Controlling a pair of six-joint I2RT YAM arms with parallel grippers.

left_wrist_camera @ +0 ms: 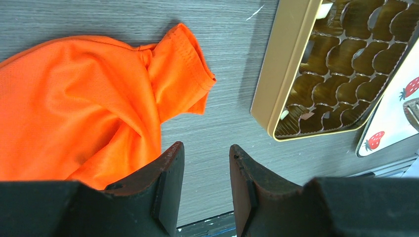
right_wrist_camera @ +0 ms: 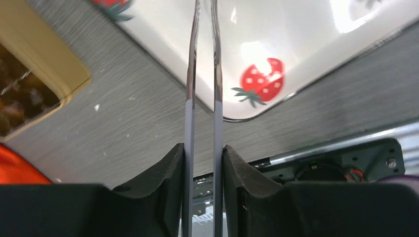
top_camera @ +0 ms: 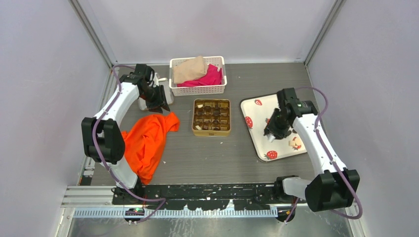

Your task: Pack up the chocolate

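Near the table's middle stands the gold box (top_camera: 211,133), open, with a brown divided insert (left_wrist_camera: 341,64); a few small light bits lie in it. My right gripper is shut on metal tongs (right_wrist_camera: 218,84), whose two arms run out past the top edge of the right wrist view, so their tips are hidden there. It hangs over the strawberry tray (top_camera: 262,143). A small beige piece (top_camera: 295,143) on the tray shows just right of that gripper; I cannot tell if it is chocolate. My left gripper is open and empty, beside the orange cloth (left_wrist_camera: 108,108).
Behind the box, a white basket (top_camera: 197,91) holds beige and pink cloth. A pale container (top_camera: 169,94) is partly covered by the left arm. Bare table (top_camera: 210,163) lies in front of the box and between box and tray.
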